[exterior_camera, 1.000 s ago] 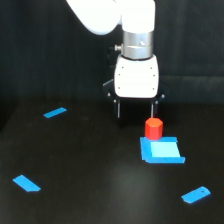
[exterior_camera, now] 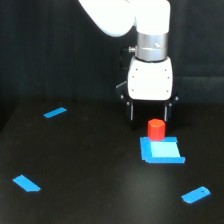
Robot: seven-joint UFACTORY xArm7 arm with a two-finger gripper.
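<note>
A red hexagonal block (exterior_camera: 156, 129) stands at the back edge of a pale square (exterior_camera: 164, 149) outlined in blue tape, right of the middle of the table. Just behind and above the block, as the camera sees it, is my gripper (exterior_camera: 150, 112). Its two dark fingers (exterior_camera: 168, 111) are spread wide, and nothing shows between them. The fingertips are hard to make out against the black background, so whether one touches the block cannot be told.
Short strips of blue tape lie on the black table: one far left (exterior_camera: 55, 112), one near left (exterior_camera: 26, 183) and one near right (exterior_camera: 196, 195). Bare table surface fills the left and the front middle.
My arm and gripper have shifted to the right, so the fingers now straddle the block's position in the picture. The red block sits very slightly further right than before.
</note>
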